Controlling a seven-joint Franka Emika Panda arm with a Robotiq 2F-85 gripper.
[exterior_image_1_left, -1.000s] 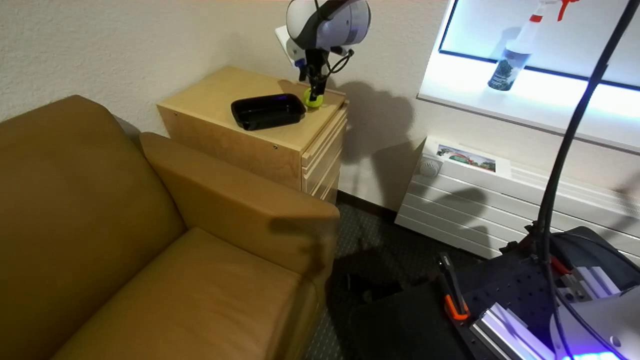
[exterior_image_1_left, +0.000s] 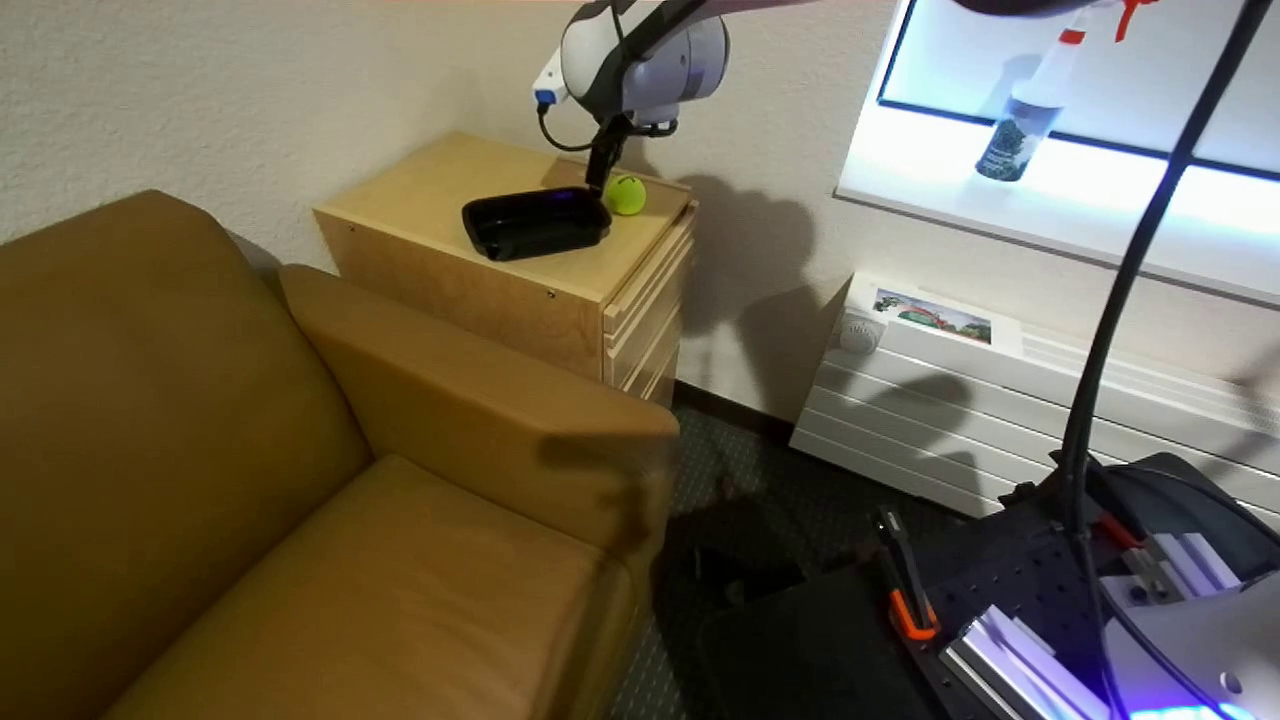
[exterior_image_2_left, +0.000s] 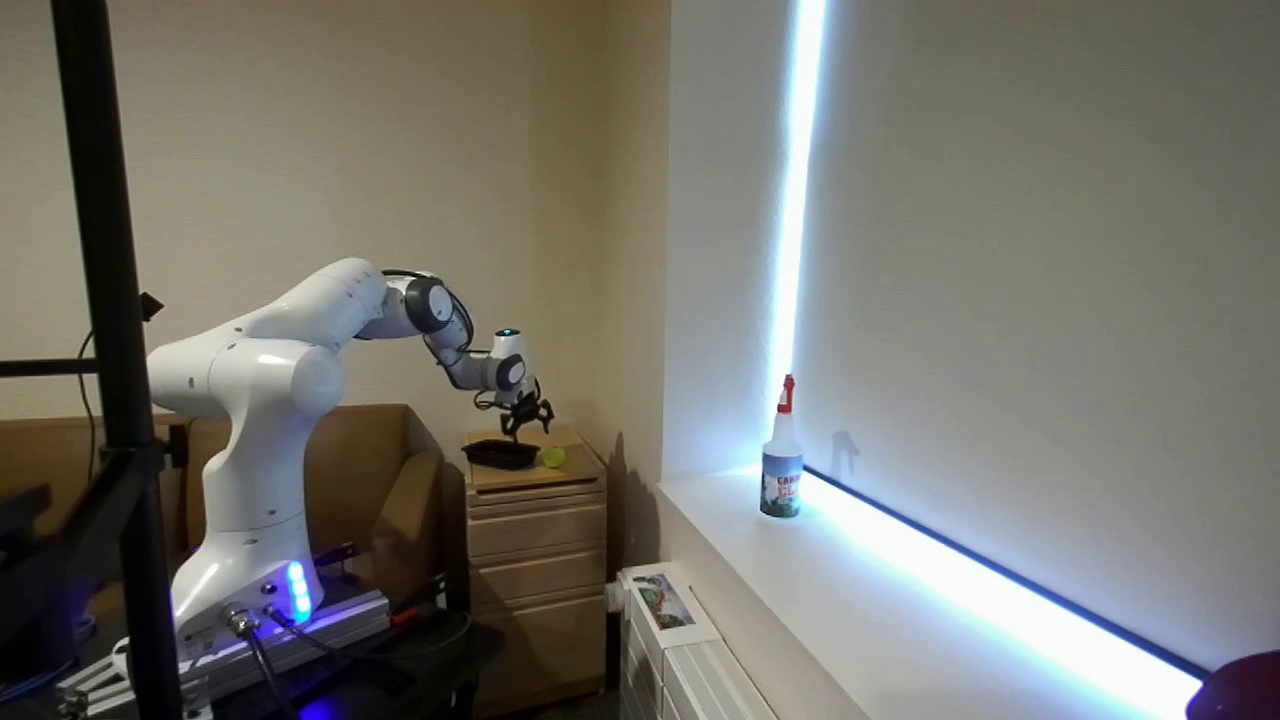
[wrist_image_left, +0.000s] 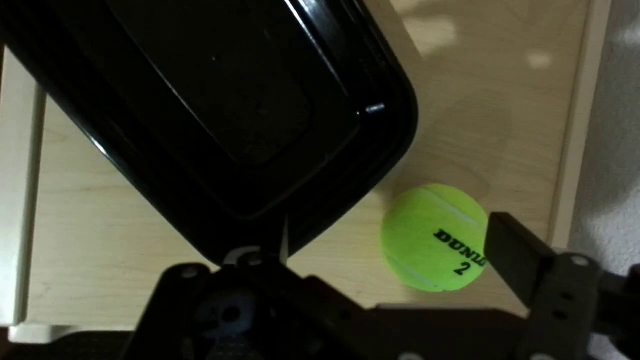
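A black rectangular tray (exterior_image_1_left: 536, 224) rests on top of the wooden cabinet, with a yellow-green tennis ball (exterior_image_1_left: 626, 196) close to its right end. My gripper (exterior_image_2_left: 528, 428) hangs over them, its fingers spread. In the wrist view, the ball (wrist_image_left: 435, 237) lies below and between the open fingers, nearer the right finger (wrist_image_left: 519, 258), which covers a sliver of its edge. The left finger overlaps the near corner of the tray (wrist_image_left: 384, 114); whether it touches the tray I cannot tell. Nothing is held.
The wooden cabinet (exterior_image_1_left: 462, 162) stands against the wall, beside the brown sofa (exterior_image_1_left: 480, 408). A spray bottle (exterior_image_2_left: 782, 462) is on the windowsill, above a white radiator (exterior_image_1_left: 912, 396). Bare cabinet top shows behind the tray.
In exterior view 1 my gripper has turned and shifted left, from in front of the ball to the tray's right end. The ball shows more fully; tray and ball look unmoved.
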